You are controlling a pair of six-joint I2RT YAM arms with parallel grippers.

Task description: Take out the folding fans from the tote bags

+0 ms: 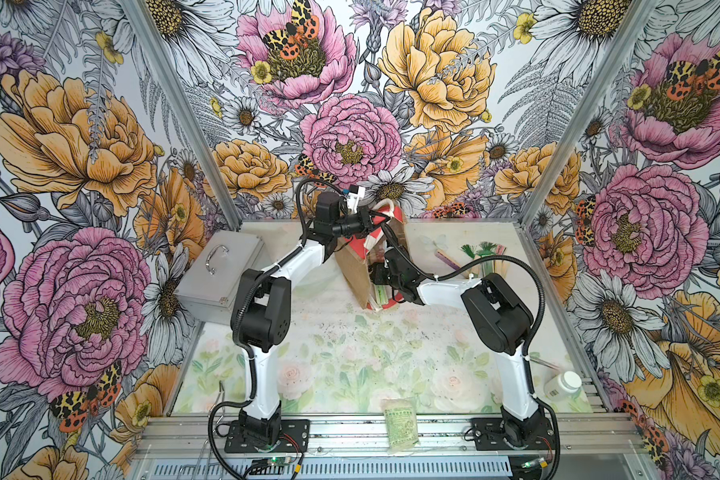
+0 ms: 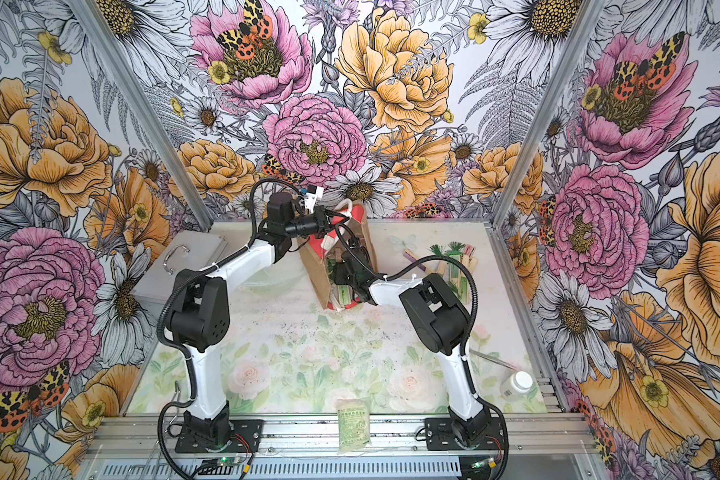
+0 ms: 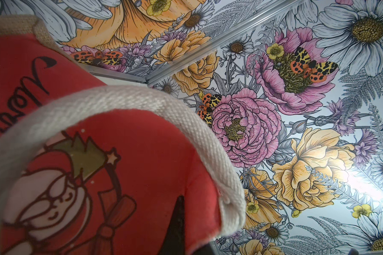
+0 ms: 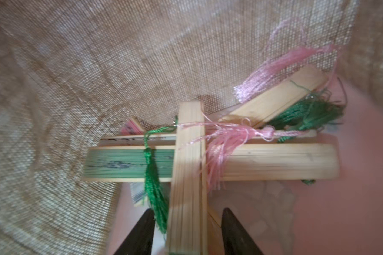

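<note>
The red-and-burlap tote bag [image 1: 351,272] lies near the table's back middle. My left gripper [image 1: 380,217] is shut at its upper rim, beside the white handle [image 3: 157,102]. My right gripper is open inside the bag, its fingers either side of an upright bamboo fan [image 4: 187,170]. Beneath and behind that fan lie a green-edged fan [image 4: 263,163], a slanted fan [image 4: 285,91] and pink and green tassels.
Several folding fans [image 1: 488,264] lie on the right of the table. A metal box [image 1: 216,280] stands at the left, a white bottle [image 1: 563,385] at the front right. A small packet lies at the middle front.
</note>
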